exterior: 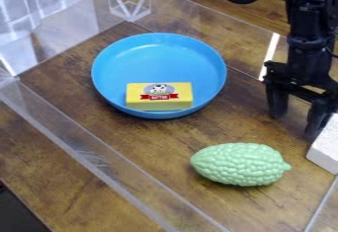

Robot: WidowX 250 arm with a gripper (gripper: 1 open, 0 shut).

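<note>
A black robot gripper (297,113) reaches down at the right edge, low over the wooden surface beside a white block (326,153); its two dark fingers appear spread, though the gap between them is hard to make out. A blue round plate (158,51) holds a yellow butter box (158,96) near its front. In the lower middle lies a green bumpy bitter melon (240,164), apart from the plate and the gripper.
Clear plastic walls (53,63) border the wooden work area (93,152). The left and lower-left floor is bare. A white cloth shows at top left.
</note>
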